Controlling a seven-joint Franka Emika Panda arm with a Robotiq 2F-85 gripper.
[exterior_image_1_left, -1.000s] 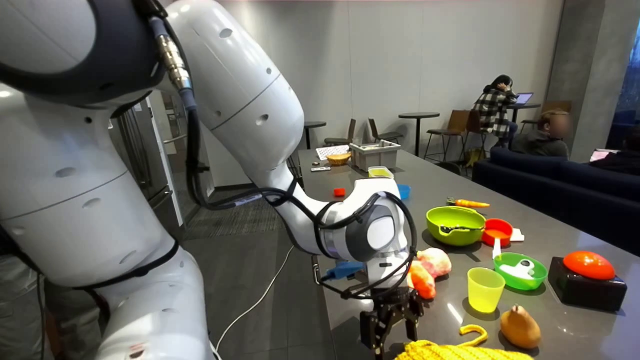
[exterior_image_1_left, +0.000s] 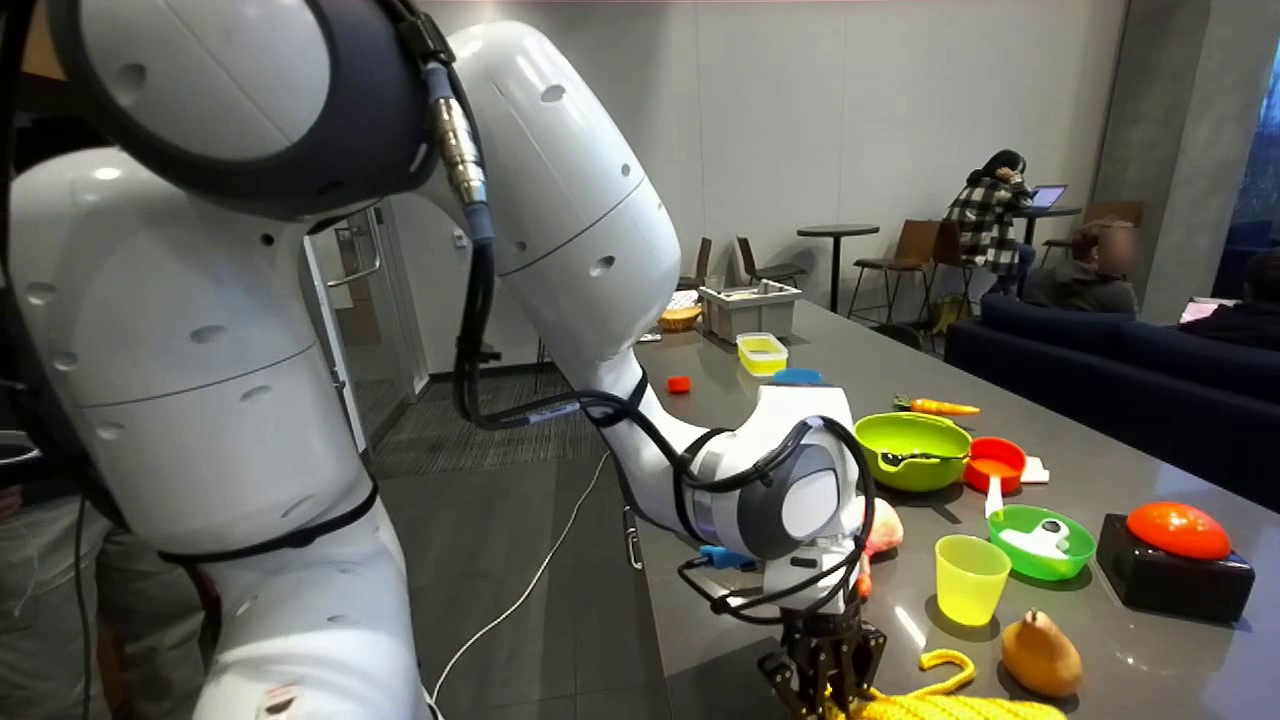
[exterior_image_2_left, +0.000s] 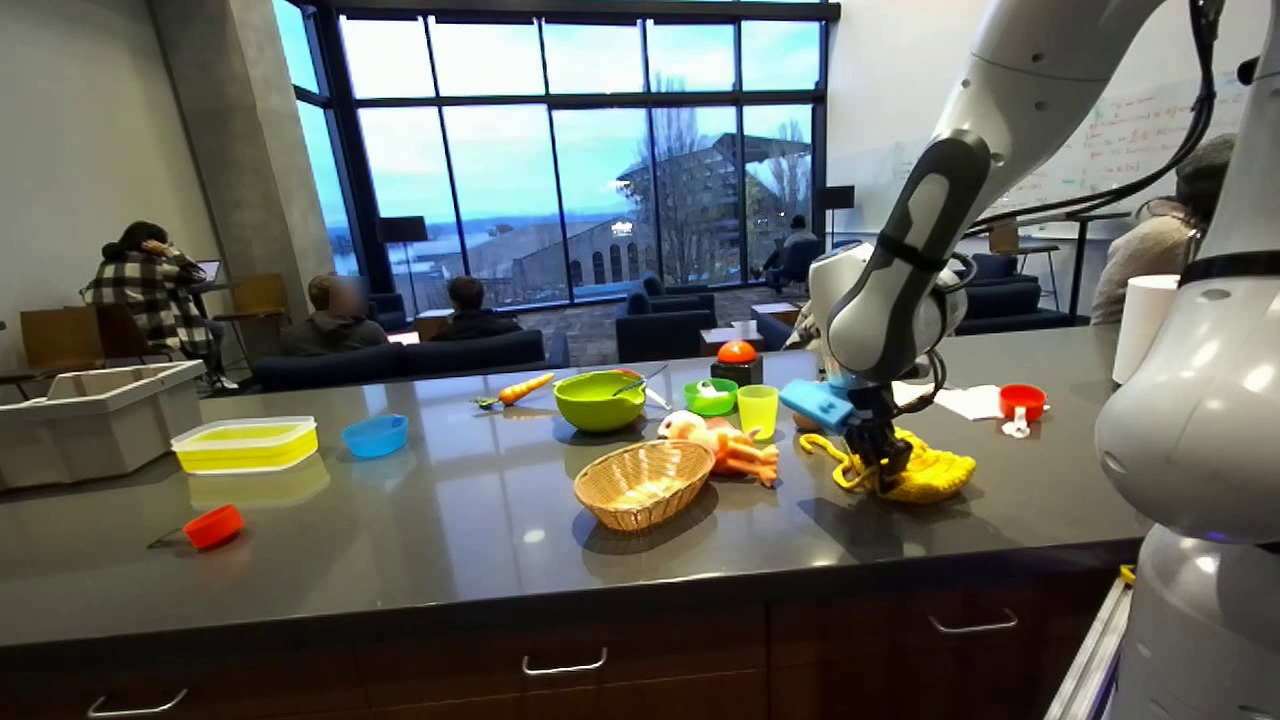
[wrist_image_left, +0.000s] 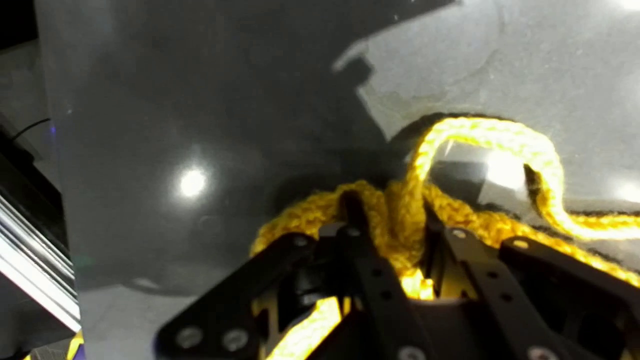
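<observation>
A yellow knitted piece (exterior_image_2_left: 930, 470) with a cord-like loop lies on the grey counter in exterior view 2. My gripper points down over it, its two dark fingers to either side of a bunched fold of the yarn. In the wrist view the fingers stand part open, and the yellow cord (wrist_image_left: 489, 129) curls out beyond the fingertips to the right. Exterior view 1 shows the gripper (exterior_image_1_left: 828, 690) low at the left end of the yellow knit (exterior_image_1_left: 960, 709). Whether the fingers press on the fold is hard to tell.
Close by are a pink doll (exterior_image_2_left: 726, 444), a wicker basket (exterior_image_2_left: 642, 486), a yellow-green cup (exterior_image_1_left: 969, 582) and a pear (exterior_image_1_left: 1041, 654). Farther off are a green bowl (exterior_image_1_left: 912, 456), a green dish (exterior_image_1_left: 1056, 554) and a red button on a black box (exterior_image_1_left: 1170, 588). Counter space in front of the basket is bare.
The arm has shifted right in exterior view 1, from left of the yellow knit to over its end. The fingers look narrower than before. The knit lies much as it did.
</observation>
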